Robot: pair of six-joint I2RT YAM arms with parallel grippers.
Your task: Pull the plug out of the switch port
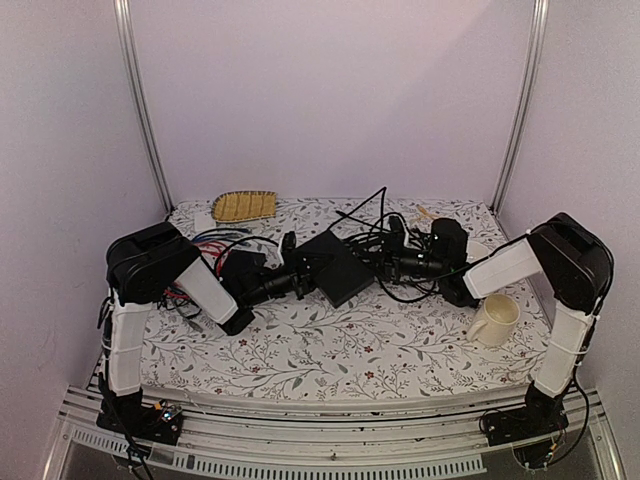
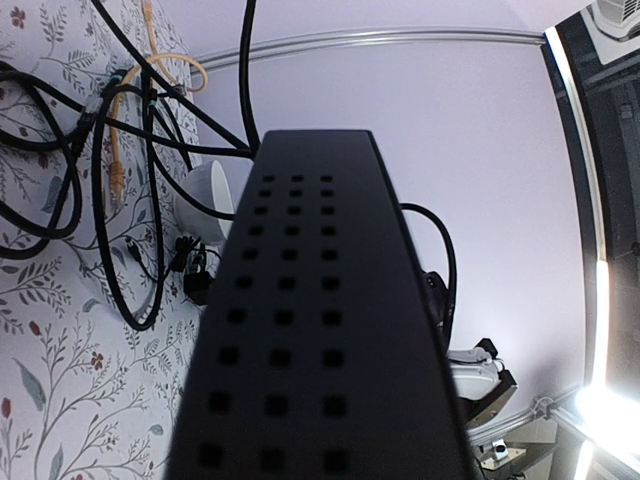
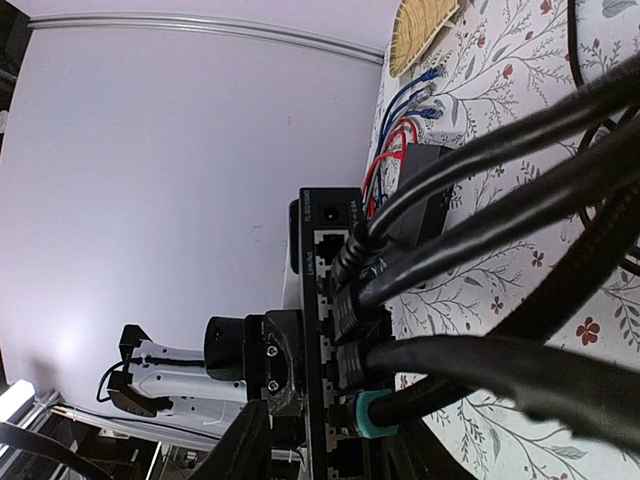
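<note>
The black switch (image 1: 343, 268) is held off the table at the centre, my left gripper (image 1: 315, 268) shut on it; its vented end (image 2: 300, 300) fills the left wrist view. In the right wrist view its port row faces me, with several black plugs (image 3: 350, 365) and a teal-banded one (image 3: 375, 412) in it, cables running right. My right gripper is at the port side, fingertips either side of the lower ports, part open, with no plug clearly gripped.
Tangled cables lie behind and under the switch. Coloured cables (image 1: 210, 238) are at the left, a woven basket (image 1: 243, 205) at back left, a white mug (image 1: 493, 320) at front right. The front middle is clear.
</note>
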